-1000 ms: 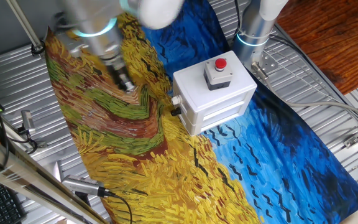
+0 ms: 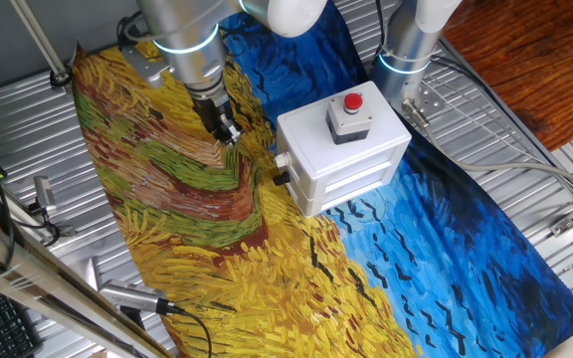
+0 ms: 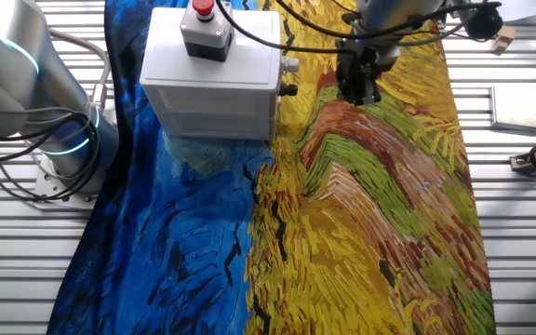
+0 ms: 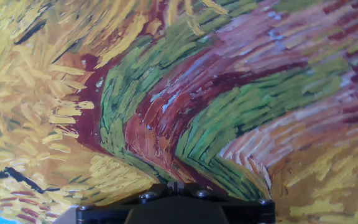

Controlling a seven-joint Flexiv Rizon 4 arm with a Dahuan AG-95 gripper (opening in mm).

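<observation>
My gripper [image 2: 229,136] hangs above the painted cloth, left of the white box [image 2: 336,149] in exterior view 1. From the opposite side, exterior view 2 has the gripper [image 3: 361,93] to the right of that box and apart from it. Its dark fingers look drawn together, and nothing shows between them. At the bottom edge of the wrist view, the gripper appears shut over the green and red-brown bands of the cloth [image 4: 166,112]. A red push button [image 2: 353,101] on a small grey housing tops the box.
Two dark and light knobs [image 3: 289,78] stick out of the box's side towards the gripper. The arm's base [image 2: 402,70] stands behind the box. A camera-like device [image 2: 135,297] with a cable lies at the cloth's edge. Most of the cloth is bare.
Over the last second, the arm and gripper shifted right in exterior view 1, closer to the white box. The box has not moved.
</observation>
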